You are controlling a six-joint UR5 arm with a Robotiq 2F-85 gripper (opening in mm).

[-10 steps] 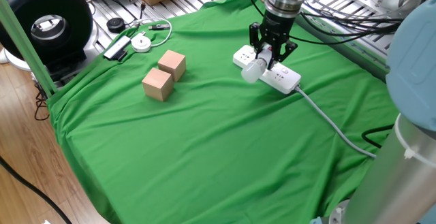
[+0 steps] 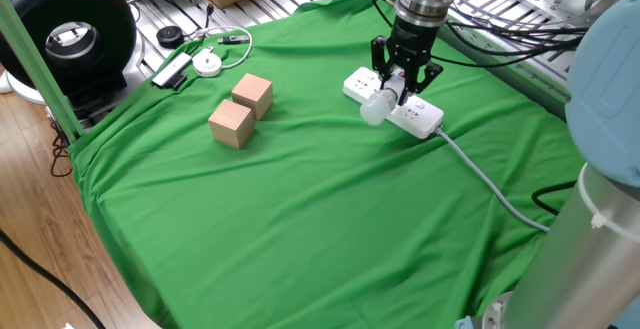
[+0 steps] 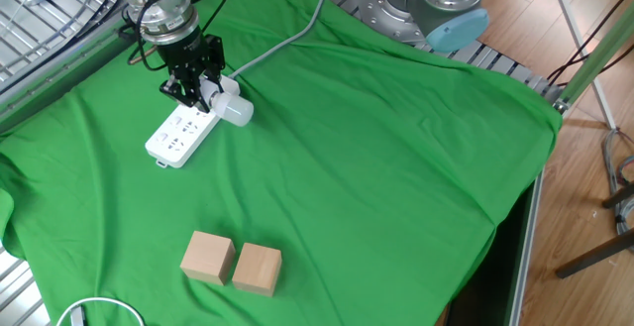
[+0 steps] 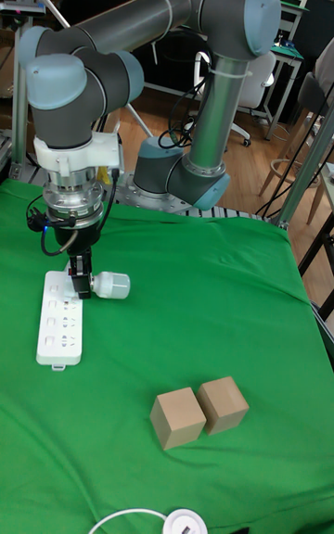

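A white bulb-shaped light (image 2: 377, 107) is in my gripper (image 2: 402, 81), whose black fingers are shut on its base. Its rounded end points sideways, clear of the fingers, also seen in exterior view 2 as the white bulb (image 3: 236, 111). Directly below and behind it lies a white power strip (image 2: 421, 119) on the green cloth. In exterior view 3 the gripper (image 4: 82, 282) is over the far end of this strip (image 4: 58, 338). The fingers hide the bulb's base, so I cannot tell whether it touches or sits in a socket.
Two wooden blocks (image 2: 233, 124) stand close together on the cloth. A small white round device (image 2: 207, 63) with a cable lies near the cloth's edge. From the strip a grey cord (image 2: 490, 184) runs towards the arm's base. The cloth's middle is free.
My gripper and the bulb have shifted slightly to the right in exterior view 1. The power strip has moved a little the same way. The blocks have stayed put.
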